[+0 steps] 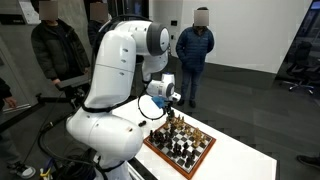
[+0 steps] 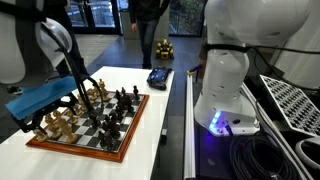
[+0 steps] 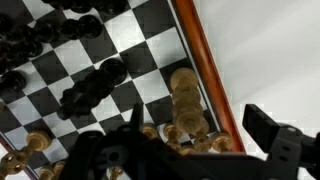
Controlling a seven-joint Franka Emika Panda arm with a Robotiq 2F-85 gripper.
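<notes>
A chessboard with a brown wooden border lies on the white table, carrying dark and light-brown pieces. In the wrist view my gripper stands open, its black fingers wide apart. Light-brown chess pieces show in the gap between them, beside the board's brown edge; nothing is gripped. Whether the fingertips are level with these pieces or above them, I cannot tell. A cluster of dark pieces is left of the gap. In exterior view 2 the arm's blue band is over the board's left side.
Bare white table extends to the right of the board. Past the board in exterior view 2, a small dark box sits on the table. Several people stand behind the table, one in a blue jacket.
</notes>
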